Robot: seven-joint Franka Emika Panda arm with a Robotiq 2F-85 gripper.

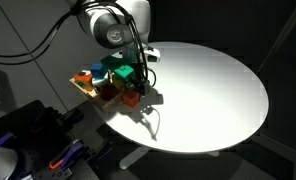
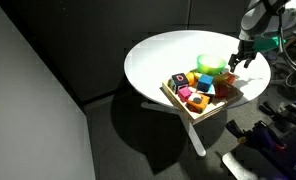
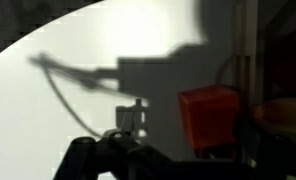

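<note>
A red block (image 1: 130, 98) rests on the white table, close beside the wooden box (image 1: 112, 103). It shows again in the wrist view, where the red block (image 3: 210, 115) lies toward the right, near the box's wall. My gripper stands open; its dark fingers reach up from the bottom edge, and the right one is hard to make out in the shadow. From outside, the gripper (image 1: 143, 84) hangs just above and beside the block. Whether a finger touches the block, I cannot tell.
Several coloured blocks fill the wooden box (image 2: 185, 106) at the table's edge. A green bowl (image 2: 210, 63) stands right behind it, close to my arm. Most of the white table (image 1: 208, 100) is bare.
</note>
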